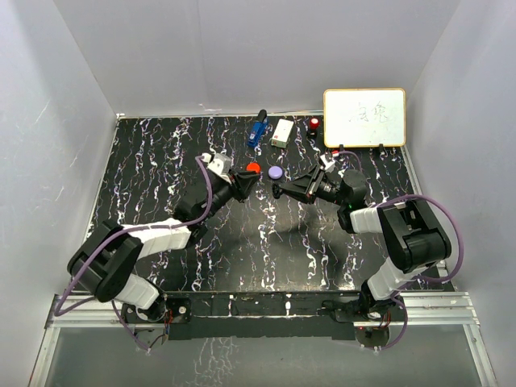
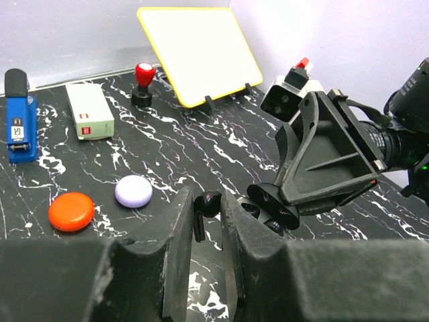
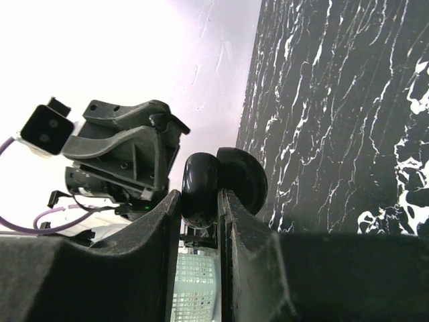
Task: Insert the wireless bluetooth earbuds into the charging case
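Note:
In the left wrist view my left gripper is shut on a small black earbud, stem hanging down between the fingertips. My right gripper is shut on the open black charging case, whose rounded body and raised lid show in the right wrist view. In the top view the case hangs at the right gripper's tips, right of the left gripper, with a gap between them. Whether an earbud sits in the case I cannot tell.
An orange disc, lilac disc, blue stapler, pale box, red-topped stamp and small whiteboard stand at the back. The front of the table is clear.

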